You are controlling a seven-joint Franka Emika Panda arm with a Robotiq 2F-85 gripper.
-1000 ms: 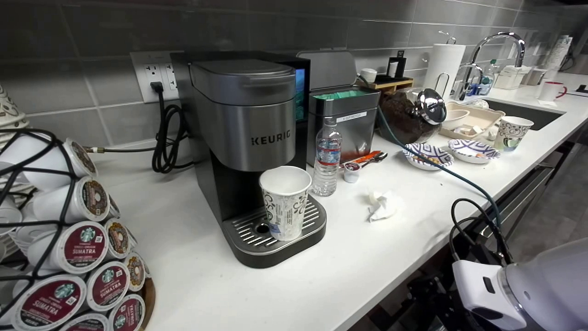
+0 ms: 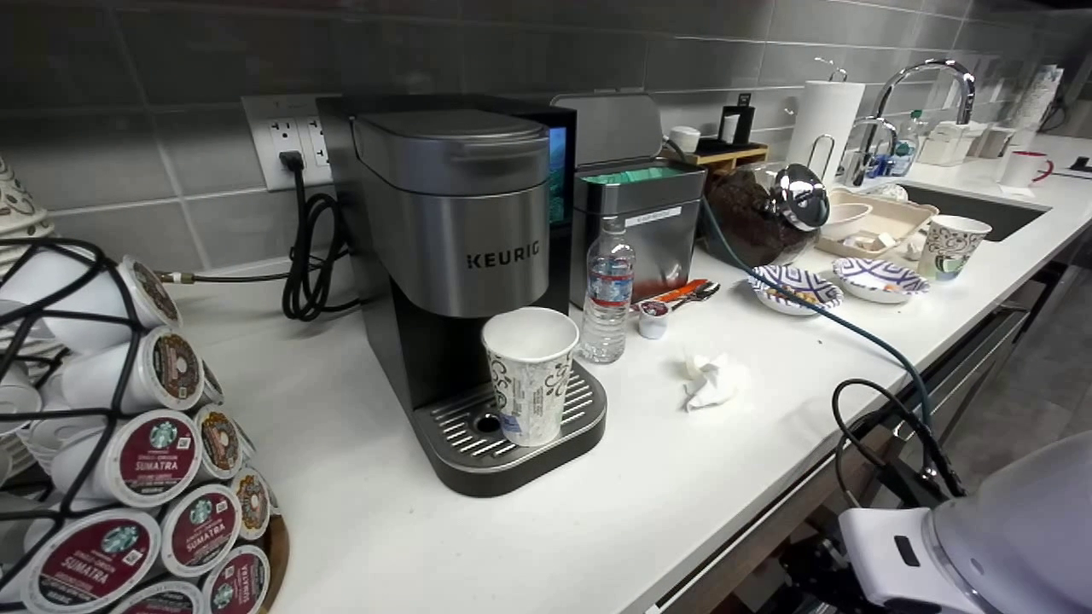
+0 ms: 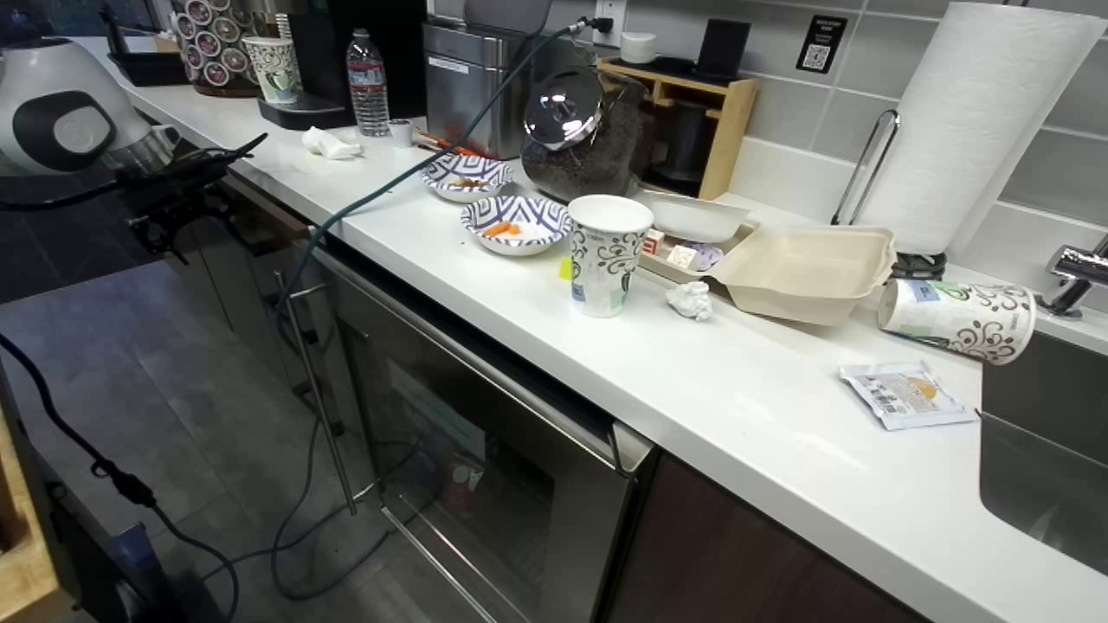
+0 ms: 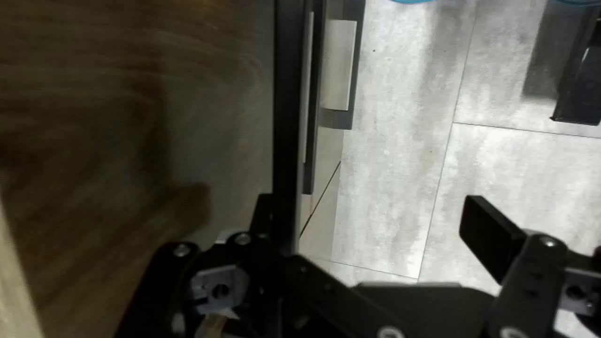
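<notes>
Below the counter's front edge hangs my gripper, with its two black fingers [image 4: 489,239] wide apart. The left finger [image 4: 262,217] is beside a dark upright edge [image 4: 287,124], which runs along a brown wooden surface [image 4: 129,112] and lies between the fingers. Whether that finger touches the edge I cannot tell. In exterior view 2 the gripper [image 3: 192,192] shows dark and small in front of the cabinets. On the Keurig machine's [image 2: 450,225] drip tray stands an upright paper cup [image 2: 532,384].
A bar handle [image 4: 338,65] sticks out below the dark edge. The white counter [image 2: 655,491] carries a water bottle [image 2: 609,292], a crumpled napkin [image 2: 709,383] and patterned bowls [image 3: 516,224]. A teal cable [image 3: 405,171] crosses the counter's edge. Grey floor [image 4: 403,169] lies open to the right.
In exterior view 1 the arm has shifted slightly, and its gripper end sits a little lower. A brown wooden strip shows below the counter edge where it was dark before.
</notes>
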